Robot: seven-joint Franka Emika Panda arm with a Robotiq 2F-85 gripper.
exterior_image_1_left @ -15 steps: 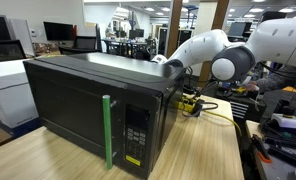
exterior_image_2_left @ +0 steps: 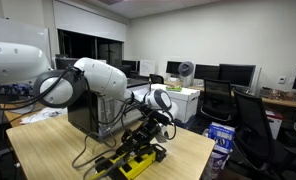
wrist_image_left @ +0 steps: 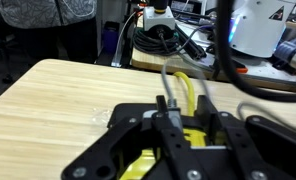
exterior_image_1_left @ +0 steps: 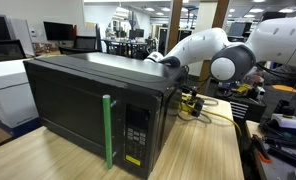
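Observation:
Low over a yellow-and-black object [exterior_image_2_left: 138, 165] on the wooden table hangs my gripper [exterior_image_2_left: 148, 135]. In the wrist view its dark fingers come up from the bottom edge around the gripper's middle [wrist_image_left: 200, 118]. Yellow parts [wrist_image_left: 138, 165] of the object show below and between them. Whether the fingers touch the object or have hold of it is hard to make out. A large black microwave [exterior_image_1_left: 88, 105] with a green strip as its door handle [exterior_image_1_left: 107, 130] stands beside the arm, its door shut.
A yellow cable [exterior_image_1_left: 223, 118] runs across the table by the gripper. In exterior view 2, office chairs [exterior_image_2_left: 258, 125] and a blue-and-white package [exterior_image_2_left: 220, 138] are to the right. Bare tabletop [wrist_image_left: 48, 105] shows at the left of the wrist view.
Over the last second the arm has shifted slightly in exterior view 1. The microwave has stayed where it was.

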